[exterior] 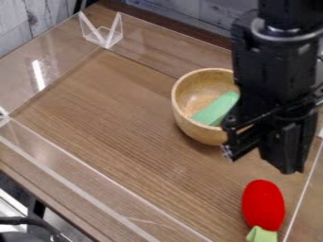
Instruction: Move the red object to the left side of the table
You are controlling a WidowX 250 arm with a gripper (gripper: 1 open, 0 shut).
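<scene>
A red oval object [263, 204] with a pale green tip [262, 233] lies on the table at the near right, close to the right edge. My gripper [263, 151] is above the table, farther back than the red object and apart from it. Its dark fingers are shut with nothing seen between them, and the red object is outside them.
Behind and left of the gripper, a wooden bowl [186, 107] holds a green item [216, 109]; the arm hides its right part. A clear plastic piece [102, 31] stands at the far left. The table's left and middle [101, 118] are otherwise bare.
</scene>
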